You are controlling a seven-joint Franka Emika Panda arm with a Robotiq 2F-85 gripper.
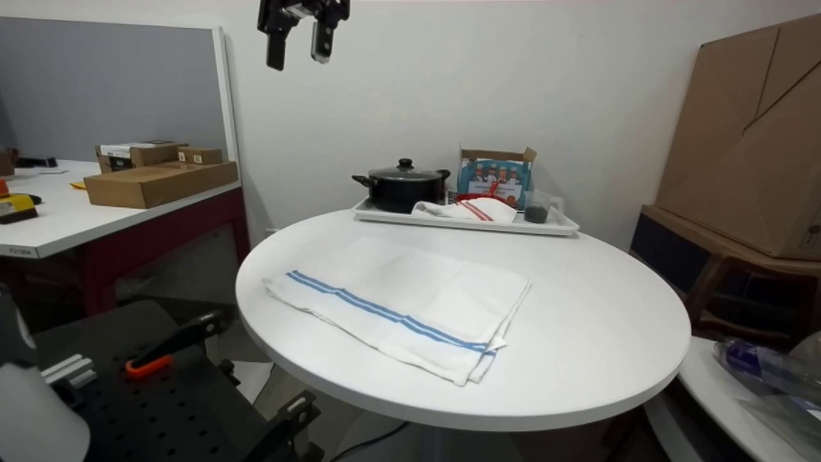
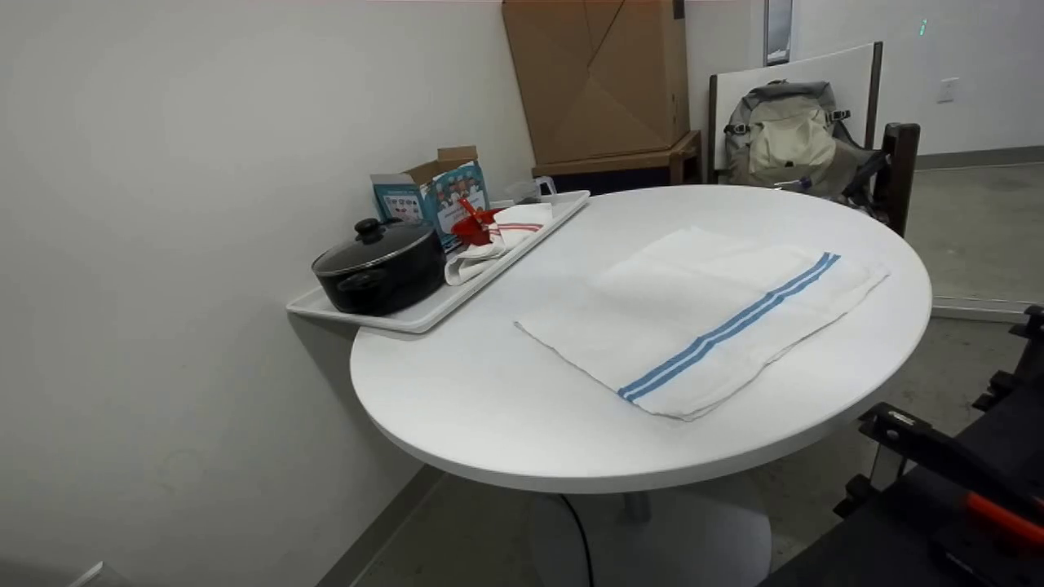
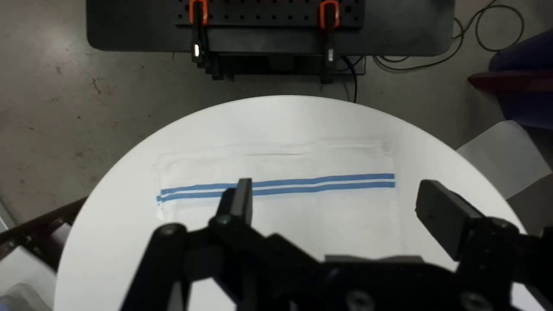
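A white cloth [image 1: 415, 296] with two blue stripes along one side lies folded and mostly flat on the round white table [image 1: 600, 331]. In exterior view 2 the same cloth [image 2: 705, 313] shows its striped side toward the dark robot base. High above the table hangs my gripper [image 1: 298, 61], its two black fingers spread wide with nothing between them. The wrist view looks down past the gripper at the cloth [image 3: 290, 217], whose lower part is hidden behind the gripper body. Clear air separates fingers and cloth. Exterior view 2 does not show the gripper.
Along the wall a white tray [image 1: 566, 226] holds a black lidded pot [image 1: 404, 187], a red-striped cloth [image 1: 473, 209], a blue box [image 1: 492, 176] and a clear cup [image 1: 539, 208]. Bare tabletop surrounds the cloth. A large cardboard box [image 1: 746, 146] stands at the right.
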